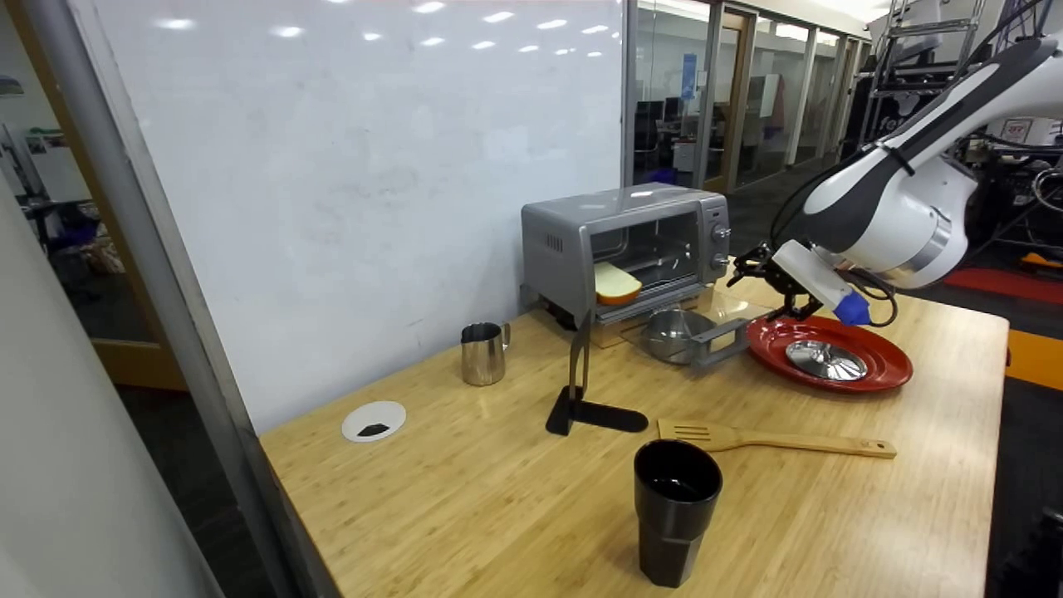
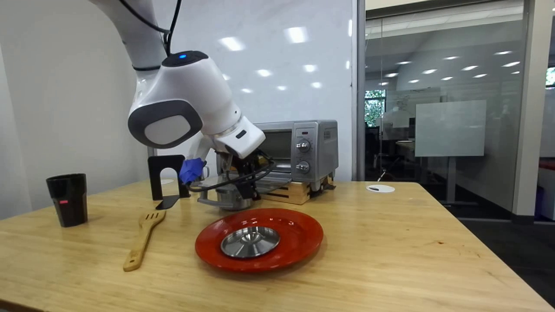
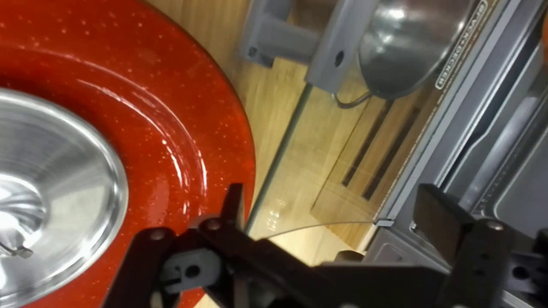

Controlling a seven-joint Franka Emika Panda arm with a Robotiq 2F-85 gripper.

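Note:
The grey toaster oven stands against the whiteboard with its glass door folded down. A grey door handle runs along the door's outer edge. My gripper is open at one side of the door; in the wrist view its fingers are spread wide, and I see nothing held. Whether a finger touches the glass, I cannot tell. Inside the oven sits a bread-like piece with a yellow top and orange side. Part of a metal pot shows beyond the handle.
Close by the door lies a red plate bearing a metal lid. A wooden spatula, black cup, black bookend-like stand and steel pitcher occupy the table. The front left tabletop is clear.

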